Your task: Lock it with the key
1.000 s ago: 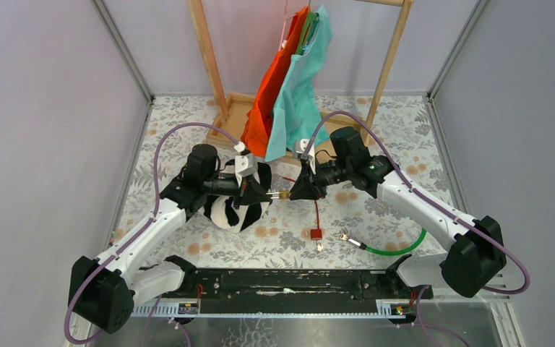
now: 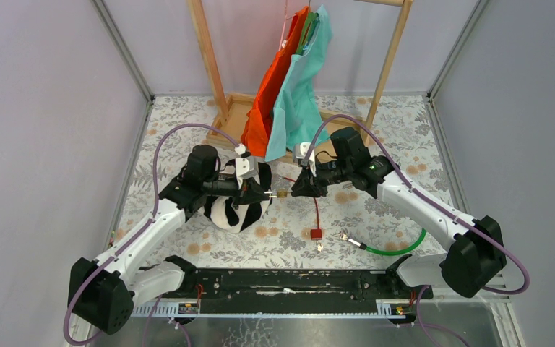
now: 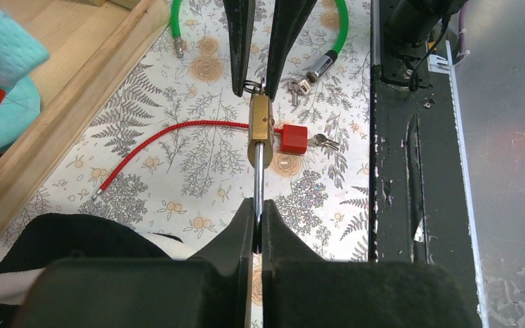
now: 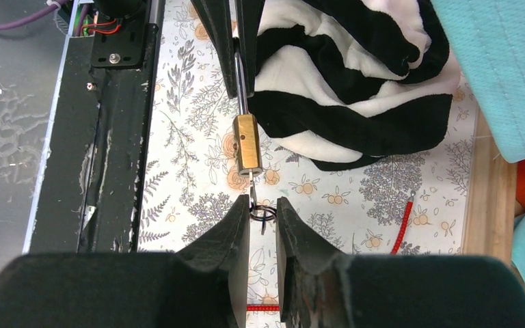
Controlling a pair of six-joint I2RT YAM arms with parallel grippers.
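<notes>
A brass padlock is held level by its long steel shackle, on which my left gripper is shut; in the top view it sits between both grippers. A key stands at the padlock's bottom end, with its key ring hanging from it. The fingertips of my right gripper are at the key and ring, a narrow gap between them; whether they grip the key is unclear.
Below lie a red cable lock with keys, a green cable lock at right and a black-and-white cloth. Behind stands a wooden rack with orange and turquoise cloths.
Both arms are nearly still; my right gripper has shifted very slightly rightward in the top view.
</notes>
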